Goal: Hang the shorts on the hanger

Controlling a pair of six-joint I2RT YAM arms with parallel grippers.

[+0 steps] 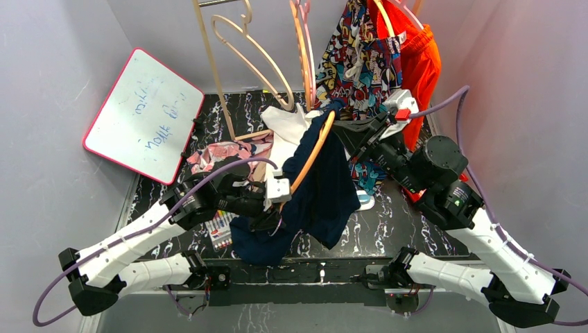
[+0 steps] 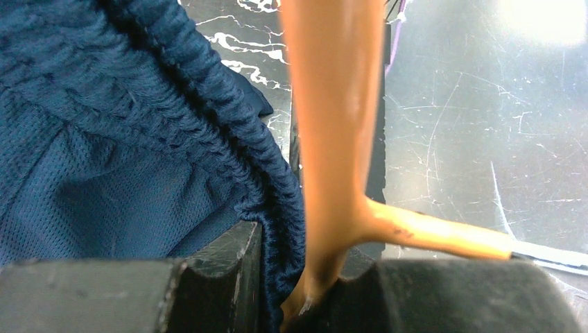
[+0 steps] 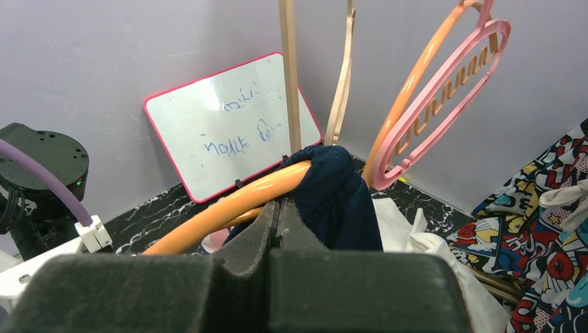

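Navy shorts [image 1: 315,201] hang over an orange hanger [image 1: 309,158], whose far end sits inside the waistband. In the left wrist view my left gripper is shut on the gathered waistband [image 2: 229,139] and the hanger's bar [image 2: 331,97] together. At the hanger's far end, my right gripper is shut, its tips against the navy fabric [image 3: 329,194] just under the orange bar [image 3: 229,205]; whether anything thin is between them is hidden.
Hangers [image 1: 267,62] hang on a rack at the back, with patterned shorts [image 1: 357,62] and red garments [image 1: 419,69] at right. White [image 1: 281,132] and pink cloths [image 1: 215,152] lie behind the shorts. A whiteboard [image 1: 142,111] leans at left.
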